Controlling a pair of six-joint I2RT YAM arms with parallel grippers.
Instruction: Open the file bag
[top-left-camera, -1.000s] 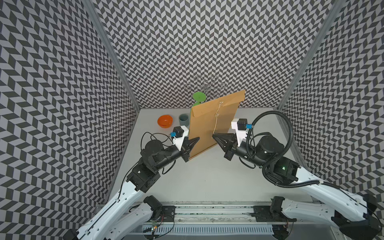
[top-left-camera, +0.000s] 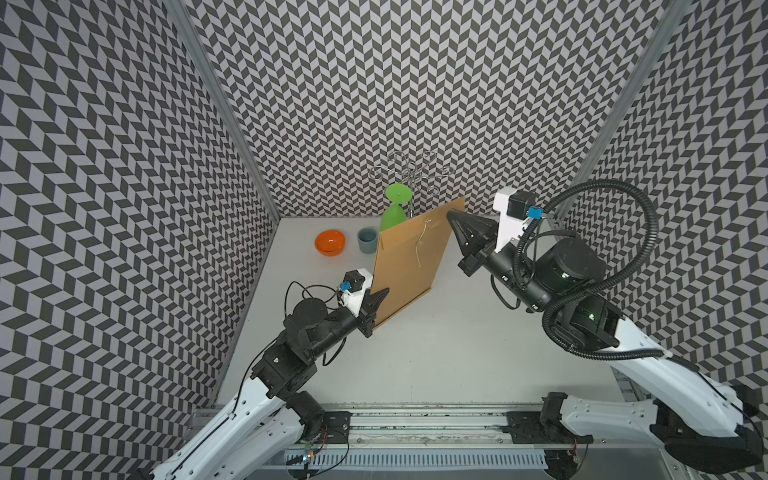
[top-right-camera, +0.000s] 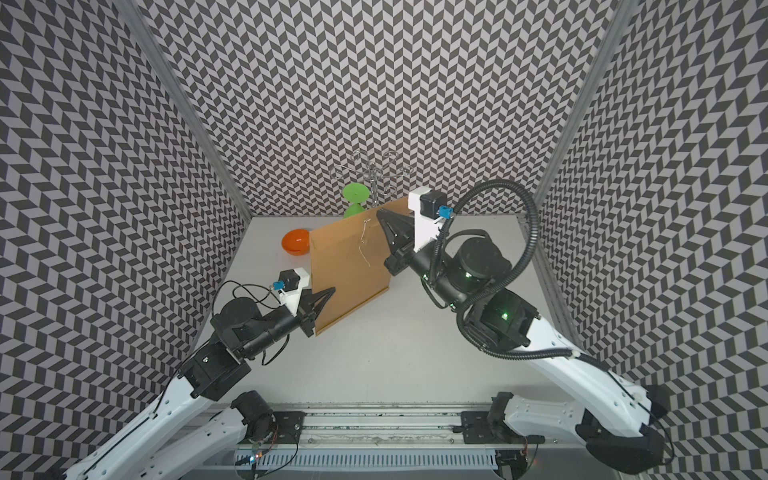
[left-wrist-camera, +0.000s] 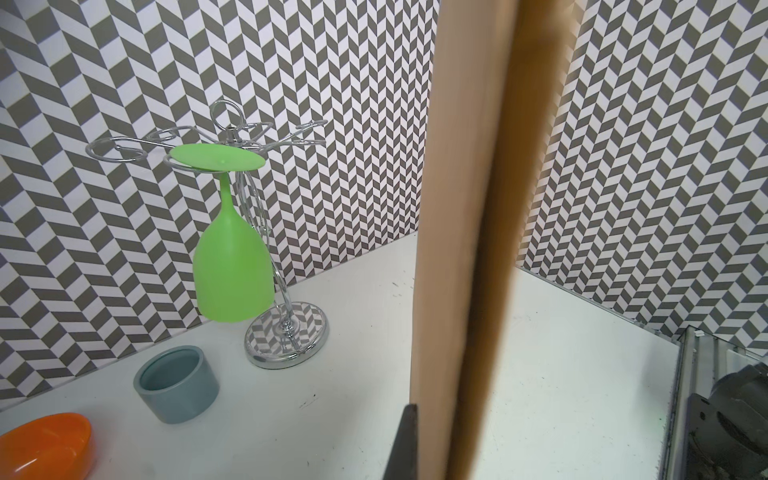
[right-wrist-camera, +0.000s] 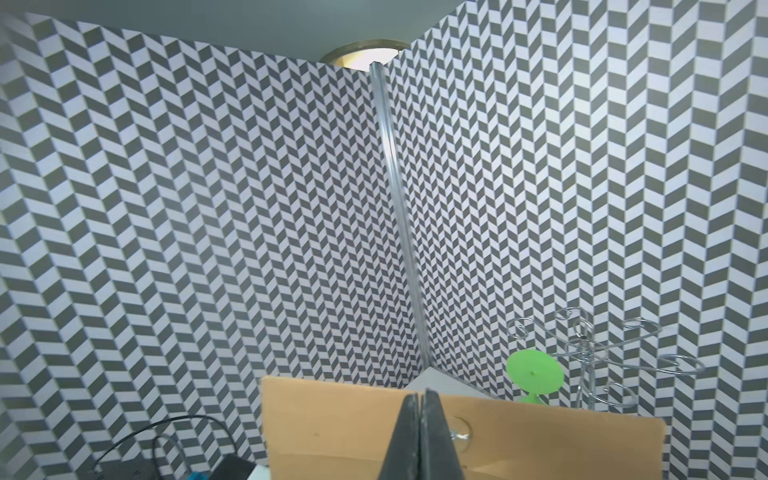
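Note:
The brown file bag (top-left-camera: 406, 268) is held up and tilted above the table. My left gripper (top-left-camera: 385, 293) is shut on its left side; in the left wrist view the bag (left-wrist-camera: 464, 240) is edge-on beside a dark finger (left-wrist-camera: 404, 444). A thin pale string (top-right-camera: 365, 252) dangles loosely from near the flap (top-right-camera: 340, 230), which lies along the bag's upper part. My right gripper is shut, its tips in front of the flap beside a round fastener (right-wrist-camera: 460, 436), and no string shows between them. From above, the right tips look close to the bag's upper right corner.
Behind the bag stands a metal rack (left-wrist-camera: 286, 340) with a green goblet (left-wrist-camera: 233, 272) hanging upside down. A blue-grey cup (left-wrist-camera: 176, 384) and an orange bowl (top-left-camera: 329, 242) sit to the left. Front and right of the table are clear.
My right gripper has moved up toward the bag's top. The string, earlier stretched down to its tips, now hangs loose. The bag has shifted slightly left and down with my left gripper.

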